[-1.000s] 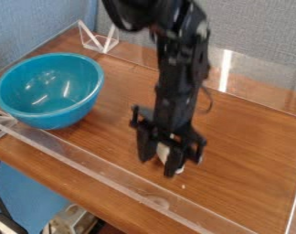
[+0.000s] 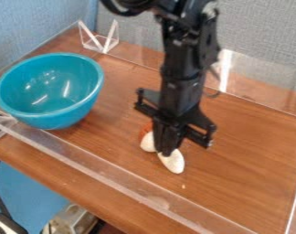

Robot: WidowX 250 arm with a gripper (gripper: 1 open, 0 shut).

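My gripper (image 2: 165, 146) hangs low over the middle of the wooden table, shut, with no object clearly held. A small white object with an orange end (image 2: 172, 160) lies on the table just under and beside the fingertips, partly hidden by them. A teal bowl (image 2: 49, 90) sits at the left.
A clear plastic corner piece stands at the back left. Clear strips run along the back and front of the wooden table (image 2: 242, 174), whose right part is bare. Blue floor shows at the lower left.
My gripper's fingers went shut without getting hold of the small white object on the table. The gripper has risen and moved back from its low spot of about a second ago, uncovering more of the white object.
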